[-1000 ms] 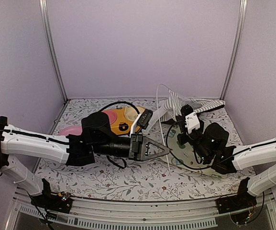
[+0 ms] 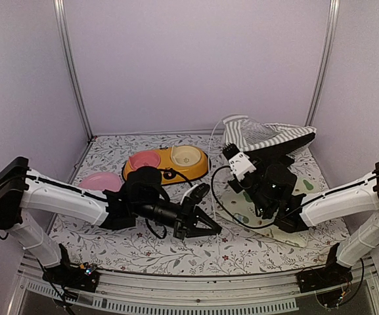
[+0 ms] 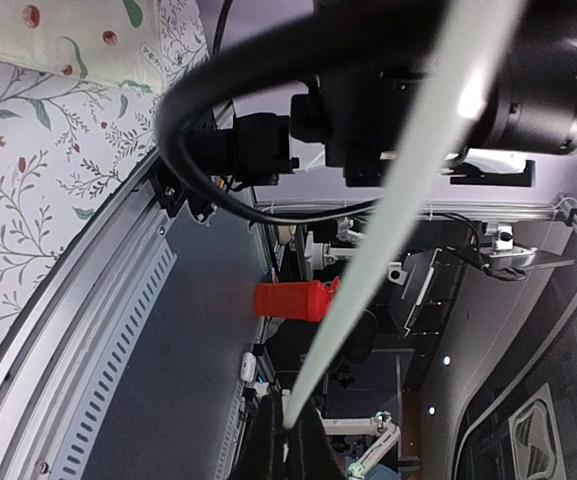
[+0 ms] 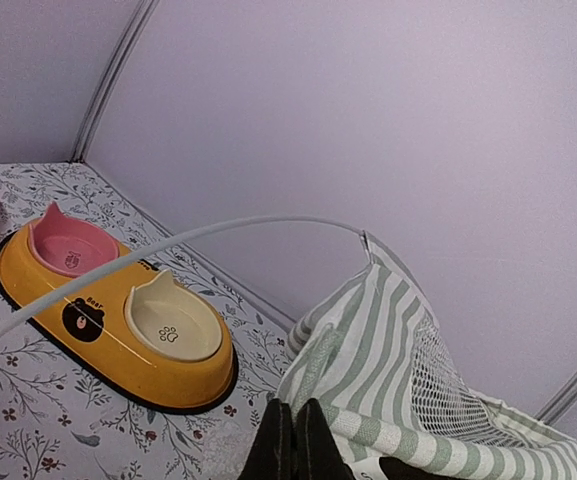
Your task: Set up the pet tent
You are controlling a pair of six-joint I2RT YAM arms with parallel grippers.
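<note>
The striped tent fabric (image 2: 261, 134) with mesh is bunched at the back right, held up off the table in my right gripper, which is shut on it. A thin white pole (image 3: 398, 200) runs from the fabric down toward the front middle, where my left gripper (image 2: 215, 230) is shut on it near its lower end; in the left wrist view it rises from between the fingertips. A cream mat (image 2: 288, 230) with leaf prints lies beneath the right arm.
The orange bowl stand (image 2: 166, 174) with pink and cream bowls sits at back centre-left, a pink plate (image 2: 100, 180) left of it. Walls close the sides and back. The front strip of table is mostly clear.
The left gripper went toward the front edge and slightly left, with the pole. The right gripper has moved left and slightly toward the back, and the fabric it holds has shifted with it.
</note>
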